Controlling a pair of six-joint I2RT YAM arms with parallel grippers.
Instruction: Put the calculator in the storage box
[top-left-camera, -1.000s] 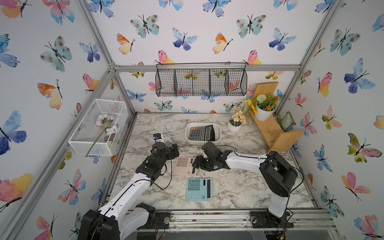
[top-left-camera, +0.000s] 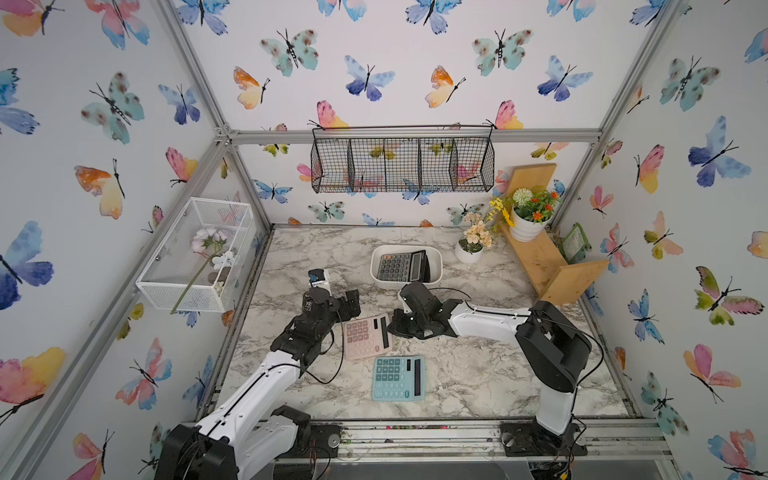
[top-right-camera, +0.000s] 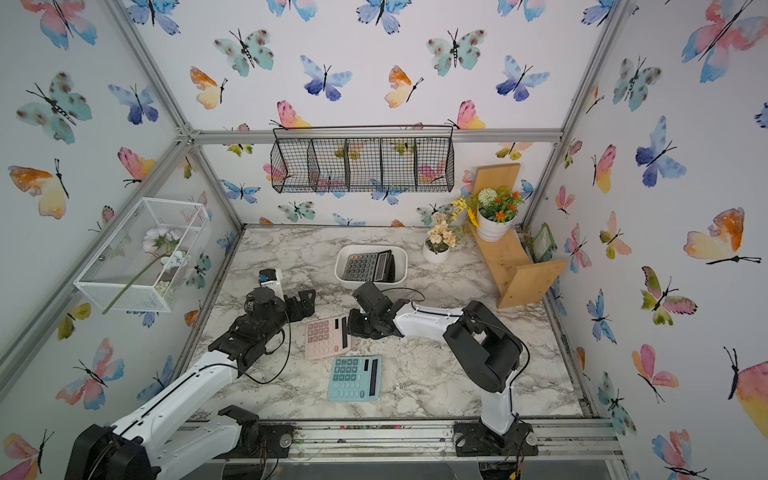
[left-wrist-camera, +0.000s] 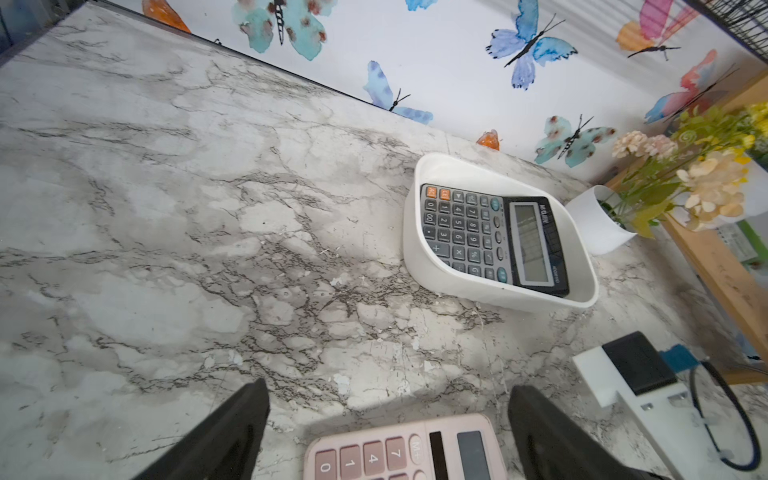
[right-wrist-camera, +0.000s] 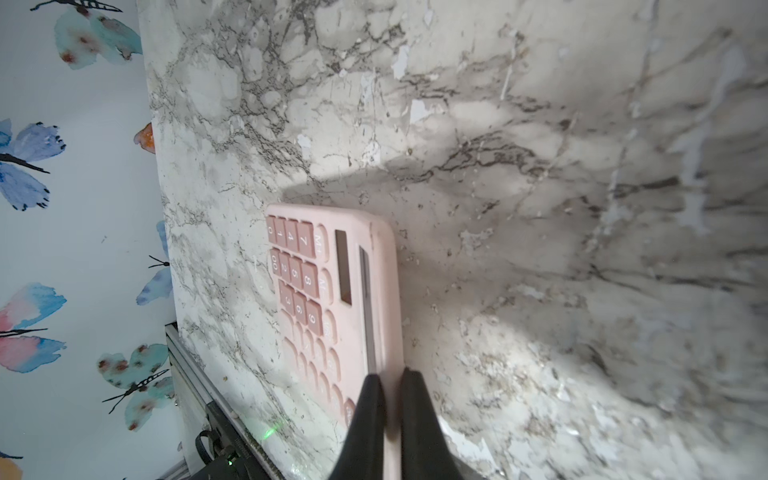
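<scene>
The white storage box (top-left-camera: 438, 268) at the back holds a grey-black calculator (left-wrist-camera: 472, 232). A pink calculator (right-wrist-camera: 320, 280) lies in front of it, and a blue calculator (top-left-camera: 397, 377) lies nearer the front edge. My right gripper is down at the pink calculator's display-side edge; its fingertips overlap that edge in the right wrist view, shut, and a firm hold cannot be made out. My left gripper hangs above and left of the pink calculator, its blurred fingers apart, open with nothing seen between them.
A flower pot (left-wrist-camera: 592, 224) stands right of the box, beside a wooden shelf (top-left-camera: 544, 272). A white mesh basket (top-left-camera: 160, 284) hangs on the left wall, a wire basket (top-left-camera: 402, 188) on the back wall. The back-left tabletop (left-wrist-camera: 160, 200) is clear.
The pink calculator has shifted slightly left and toward the front. My right gripper has moved slightly left and toward the back. The left arm has barely moved.
</scene>
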